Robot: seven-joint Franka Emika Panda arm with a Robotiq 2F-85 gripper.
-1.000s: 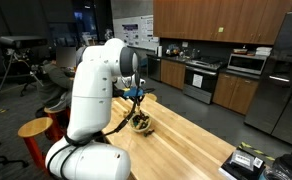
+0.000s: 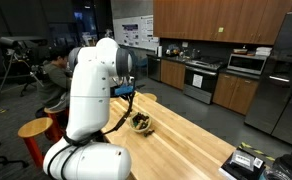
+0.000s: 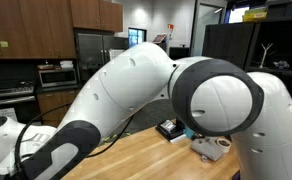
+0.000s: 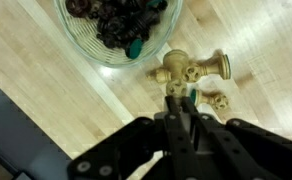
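Observation:
In the wrist view my gripper is shut on a light wooden turned piece, like a chess piece, whose rounded end (image 4: 176, 88) shows at the fingertips. Right beyond it lie several similar light wooden pieces (image 4: 218, 67) on the table, one smaller piece (image 4: 220, 102) with a green base. A pale basket (image 4: 94, 66) at the top of that view holds several dark pieces (image 4: 116, 20). Seen from exterior view 1, the gripper (image 2: 125, 92) hangs above and left of the basket (image 2: 140, 122). Exterior view 2 does not show the gripper.
Bare wooden tabletop (image 2: 176, 145) stretches right of the basket. A dark boxed item (image 2: 243, 163) stands at the near right edge. Round stools (image 2: 35, 127) stand left of the table. A dark gap (image 4: 16, 130) shows past the table edge in the wrist view.
In exterior view 1 the gripper has shifted left and slightly up, away from above the basket. The basket looks unmoved.

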